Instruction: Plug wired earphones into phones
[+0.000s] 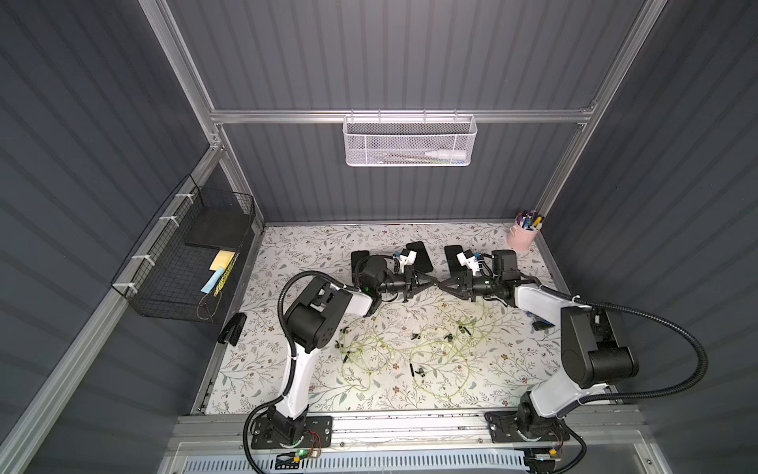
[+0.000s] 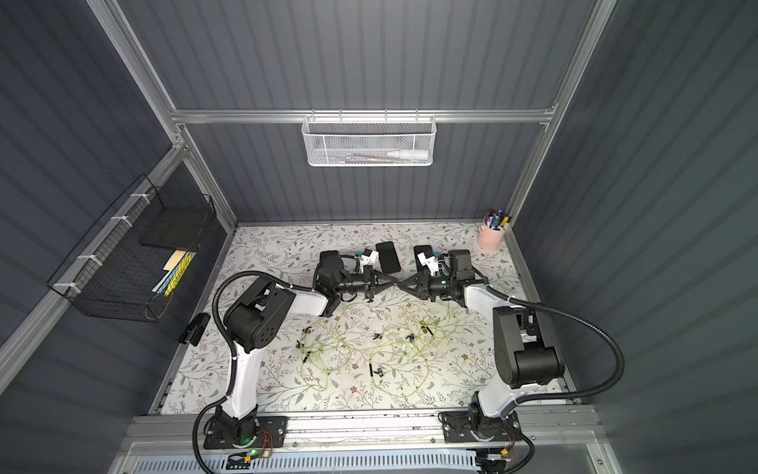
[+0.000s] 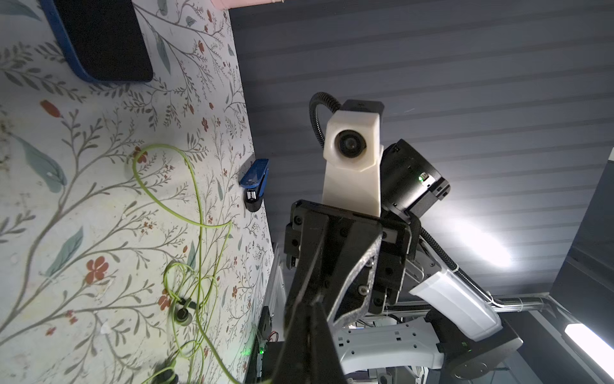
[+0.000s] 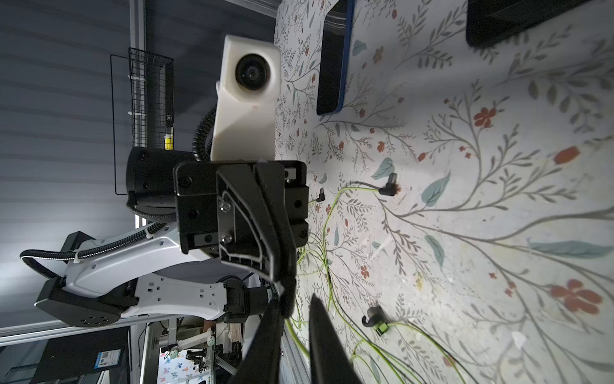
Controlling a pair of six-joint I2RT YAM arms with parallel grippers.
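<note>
My left gripper (image 1: 432,284) and right gripper (image 1: 443,285) meet nearly tip to tip above the middle of the table. The left is shut; a light green earphone cable (image 3: 217,358) runs up to the fingertips, its exact hold unclear. The right's fingertips look slightly apart in its wrist view. Behind them lie three dark phones: left (image 1: 359,259), middle (image 1: 418,252), right (image 1: 453,254). More tangled green cables with black plugs (image 4: 388,187) and earbuds (image 4: 374,318) lie on the table in front.
A pink pen cup (image 1: 522,235) stands at the back right, a blue stapler (image 3: 254,179) at the right edge. A wire basket (image 1: 169,276) hangs on the left wall, a white mesh basket (image 1: 409,142) at the back. The front table holds loose cables.
</note>
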